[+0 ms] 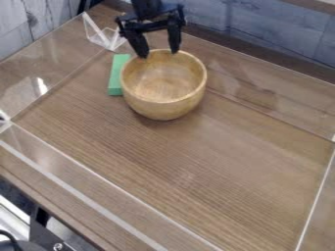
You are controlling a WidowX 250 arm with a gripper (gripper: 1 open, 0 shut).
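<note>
A large tan bowl [164, 93] sits on the wooden table, upper middle of the camera view. A green block [117, 75] lies just left of it, partly behind its rim. My black gripper [152, 37] is above the bowl's back rim, its fingers spread open, with nothing visible between them.
A clear plastic object [101, 29] stands at the back left, beside the gripper. The table [210, 186] is bare at the front and right. A dark blue surface runs along the back edge.
</note>
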